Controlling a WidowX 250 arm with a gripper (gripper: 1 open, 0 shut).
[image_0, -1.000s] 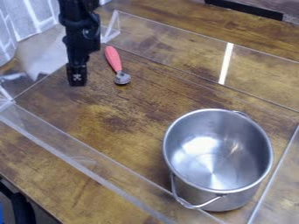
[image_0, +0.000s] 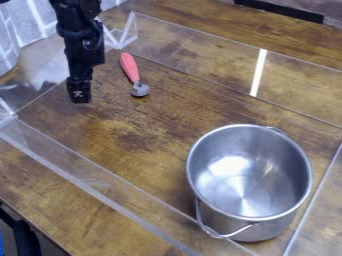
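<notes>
The black gripper (image_0: 80, 88) hangs at the upper left, low over the wooden surface, left of a utensil with a red handle (image_0: 128, 68) and a small metal head. Whether its fingers are open or shut is unclear at this size. A large steel pot (image_0: 249, 172) with a wire handle stands at the lower right.
Clear plastic walls (image_0: 94, 188) border the wooden work area (image_0: 160, 140). The middle of the surface is clear, as is the upper right apart from a white strip (image_0: 259, 70).
</notes>
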